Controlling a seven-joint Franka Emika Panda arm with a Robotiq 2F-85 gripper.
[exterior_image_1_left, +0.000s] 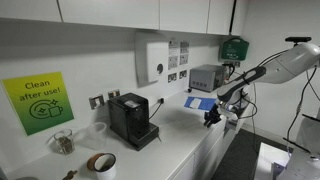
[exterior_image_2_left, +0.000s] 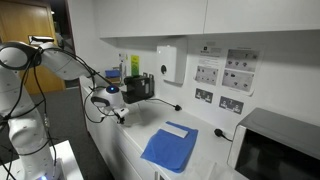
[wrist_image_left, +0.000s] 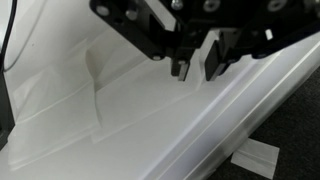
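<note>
My gripper is partly open, its two dark fingers a short way apart; no held object can be made out between them. It hangs over the white counter (wrist_image_left: 140, 125), close to the front edge. To the left in the wrist view lies a pale, flat sheet-like shape (wrist_image_left: 55, 115), hard to tell from the counter. In exterior view 2, the gripper (exterior_image_2_left: 121, 119) is at the counter's front edge, well left of a blue cloth (exterior_image_2_left: 172, 147) with a white item (exterior_image_2_left: 176, 130) on it.
A black coffee machine (exterior_image_1_left: 132, 120) stands against the wall, with cups (exterior_image_1_left: 102, 163) and a glass jar (exterior_image_1_left: 64, 142) beyond it. The microwave (exterior_image_2_left: 280, 140) occupies the opposite end. Bare counter lies between machine and cloth. A white piece (wrist_image_left: 255, 157) rests on the dark floor.
</note>
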